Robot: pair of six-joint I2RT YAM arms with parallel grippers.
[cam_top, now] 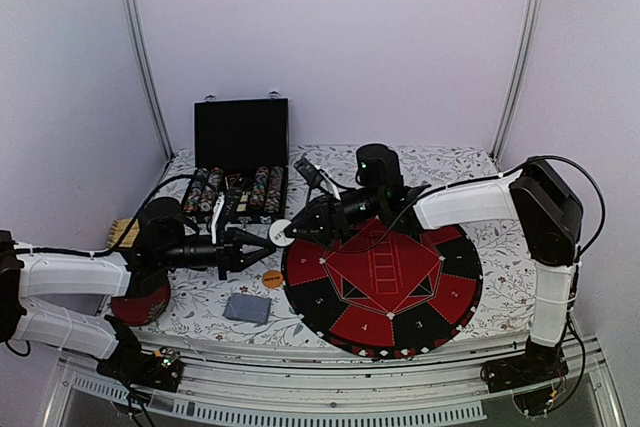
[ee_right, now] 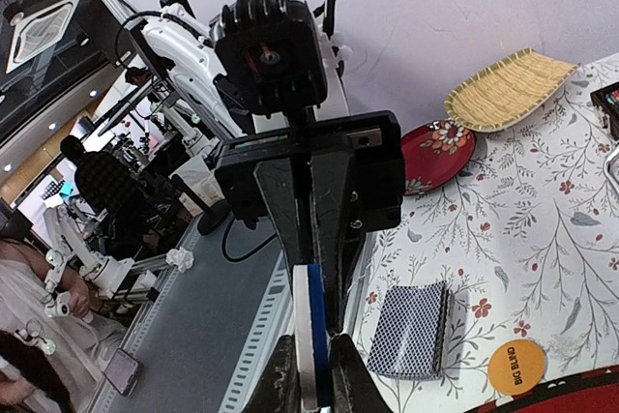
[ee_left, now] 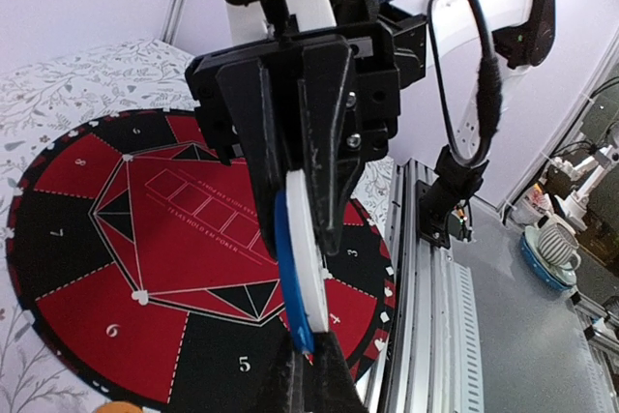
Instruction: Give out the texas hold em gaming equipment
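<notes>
In the top view my two grippers meet over the table's middle. My right gripper (cam_top: 300, 225) is shut on two round discs face to face, one white and one blue (cam_top: 282, 233), seen edge-on in the left wrist view. My left gripper (cam_top: 256, 247) is shut, its tips at or beside the discs; whether they touch them I cannot tell. Below lie the orange BIG BLIND disc (ee_right: 515, 367), the card deck (cam_top: 247, 307) and the red-and-black poker mat (cam_top: 380, 325). The open chip case (cam_top: 240, 127) stands behind.
A red floral plate (ee_right: 435, 157) and a woven tray (ee_right: 508, 89) lie at the left of the table. The patterned tabletop is bare at the back right and around the deck.
</notes>
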